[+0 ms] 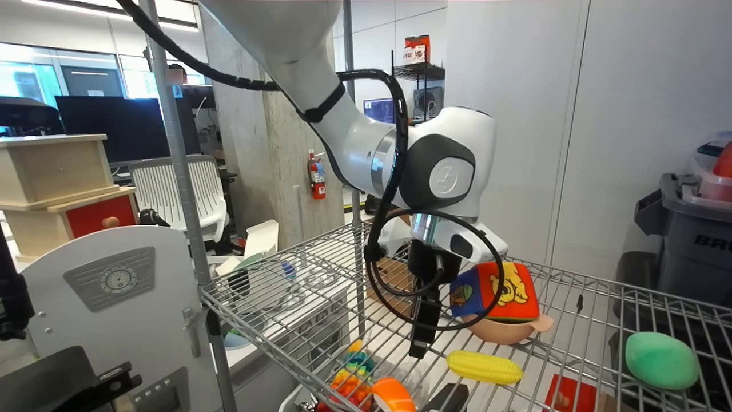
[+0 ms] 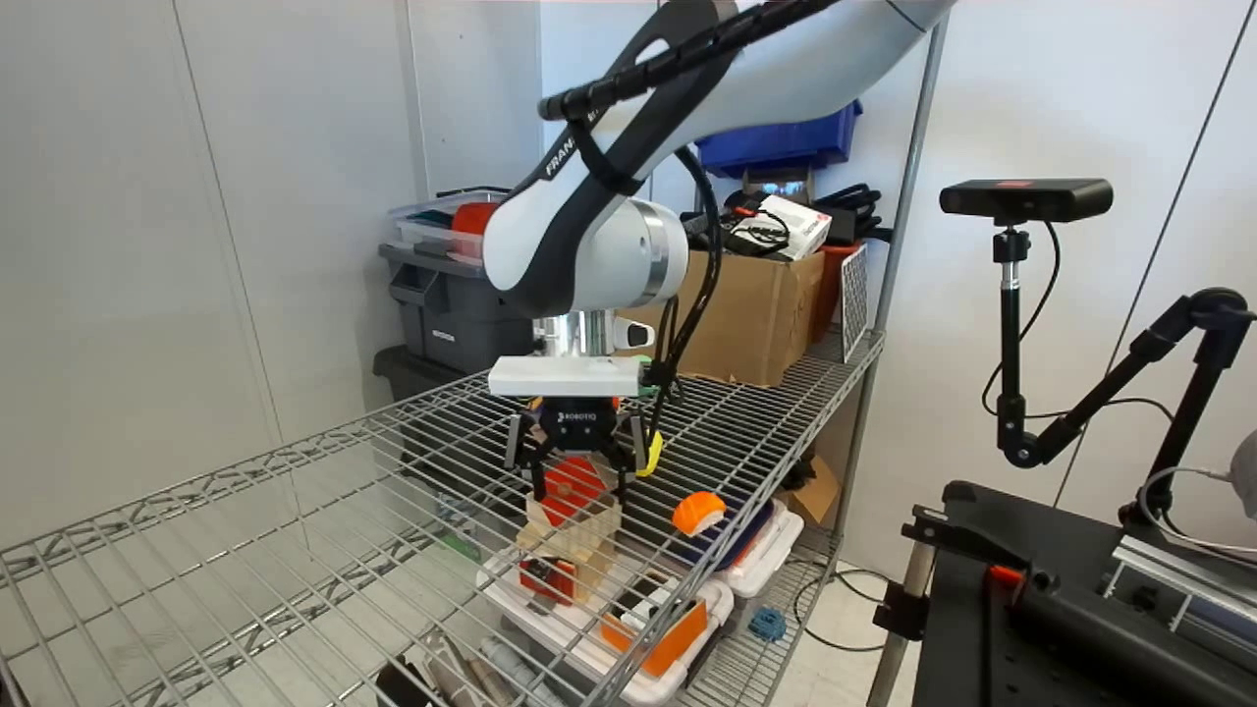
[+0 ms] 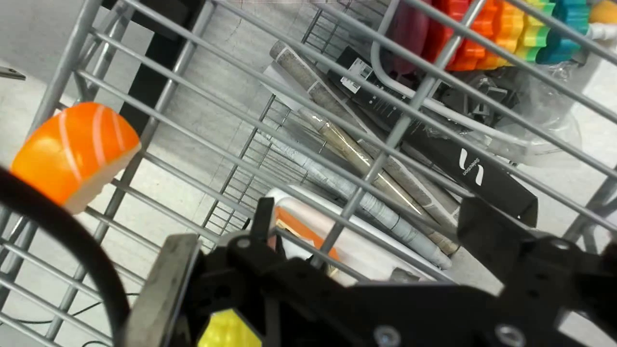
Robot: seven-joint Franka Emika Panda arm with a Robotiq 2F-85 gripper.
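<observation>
My gripper [image 2: 578, 485] is low over the wire shelf, its fingers [image 2: 537, 481] spread with no object visible between them. The orange salmon sushi toy [image 3: 78, 150] rests on the wires, apart from the fingers, on the left of the wrist view. It also shows near the shelf's front edge in exterior view 2, as an orange toy [image 2: 697, 513]. A yellow corn toy [image 1: 484, 367] lies to the right of the gripper in exterior view 1; only a yellow part [image 3: 230, 329] peeks out under the gripper body in the wrist view.
A peach bowl [image 1: 502, 332] holds a cloth picture cube [image 1: 509, 291] behind the corn. A green rounded toy [image 1: 661, 360] stands at the far right. Colourful rings [image 3: 489, 34] and boxes are below the wires. Bare shelf spreads left in exterior view 2.
</observation>
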